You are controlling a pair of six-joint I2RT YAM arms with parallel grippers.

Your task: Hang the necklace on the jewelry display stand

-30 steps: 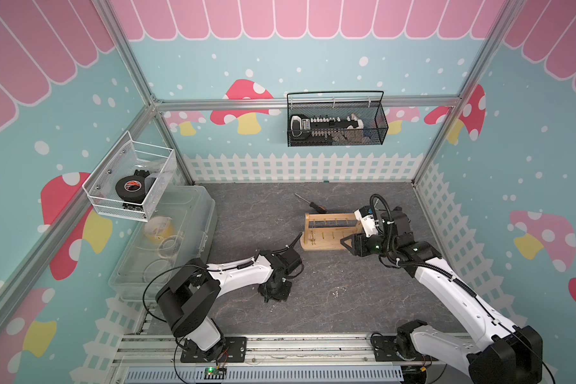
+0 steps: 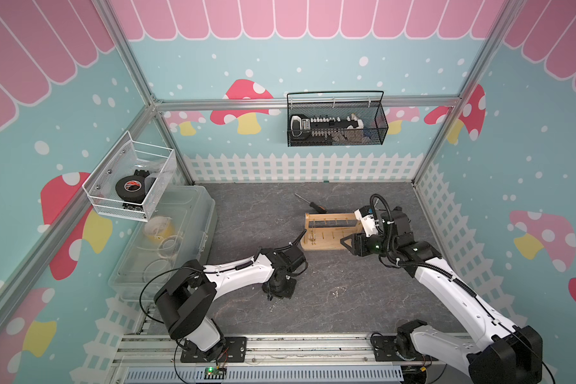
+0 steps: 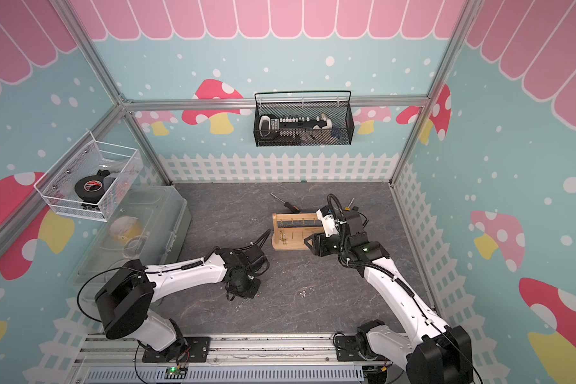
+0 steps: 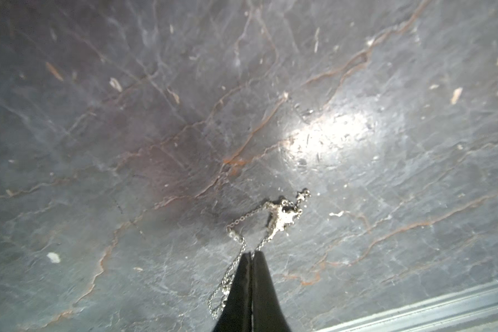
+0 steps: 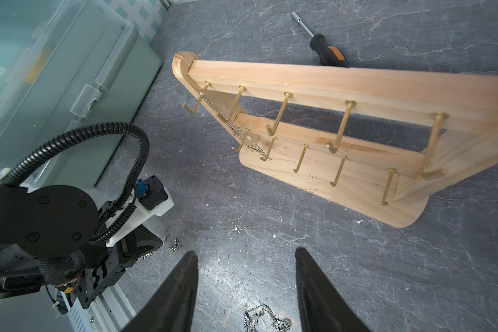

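A silver necklace with a pendant [image 4: 282, 217] lies on the grey table below my left gripper, which is shut at its chain; whether any chain is between the fingertips I cannot tell. The wooden jewelry stand [image 5: 343, 77] has two rows of brass hooks, with a silver chain [image 5: 249, 138] hanging at its left end. My right gripper stands open in front of the stand, nothing between its fingers. Another necklace [image 5: 265, 318] lies on the table beneath it, also visible in the top left view [image 2: 339, 291].
A screwdriver [image 5: 329, 52] lies behind the stand. A clear lidded bin [image 2: 192, 211] takes up the left side under a white wire basket [image 2: 148, 208]. A black mesh basket [image 2: 337, 137] hangs on the back wall. The table's front middle is mostly clear.
My left arm has shifted slightly, its wrist a little higher in the top left view. The right arm shows no visible movement.
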